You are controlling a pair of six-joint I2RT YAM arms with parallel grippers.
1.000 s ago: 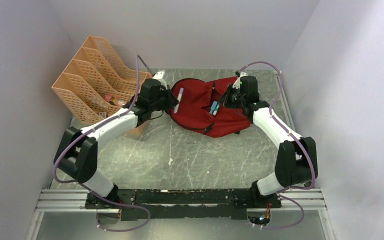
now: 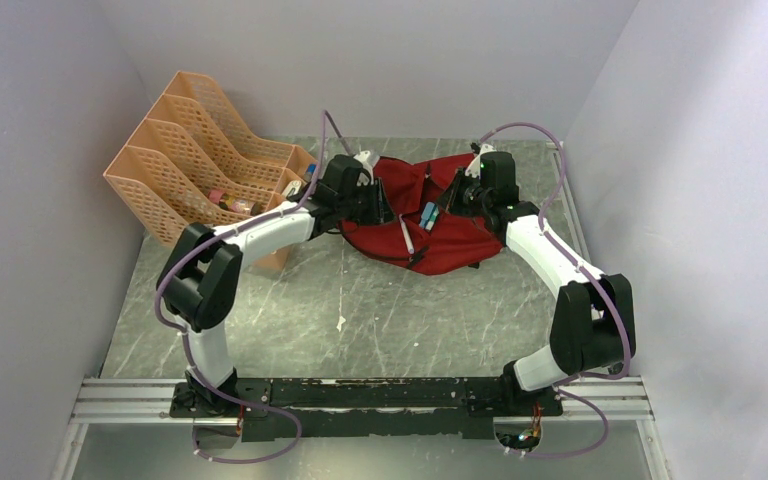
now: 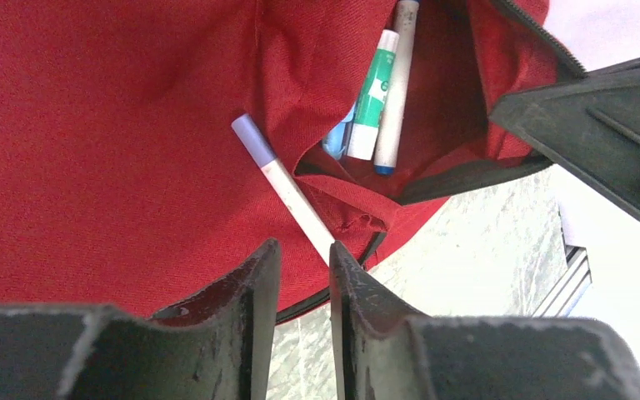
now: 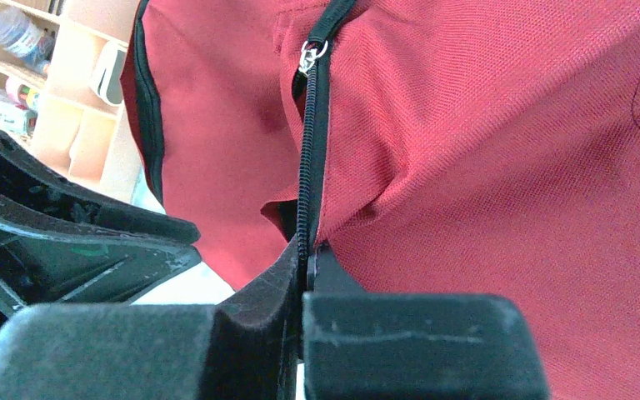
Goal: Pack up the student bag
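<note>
The red bag lies spread on the table. A white marker with a lilac cap rests on its red fabric, beside the pocket opening; its lower end is partly hidden by a fingertip. My left gripper is a little open just above that end, with nothing held between its fingers. Inside the pocket are a green-and-white glue stick, a white marker with blue ends and a light blue item, mostly covered. My right gripper is shut on the pocket's zipper edge, keeping it raised.
At the left stands an orange tiered organizer with a bottle-like item and other things in it. The grey table in front of the bag is clear. Both grippers are close together over the bag.
The left arm has swung right from beside the organizer to over the bag, and its fingers have parted. The lilac-capped marker, earlier held, lies on the bag. The right arm has stayed still.
</note>
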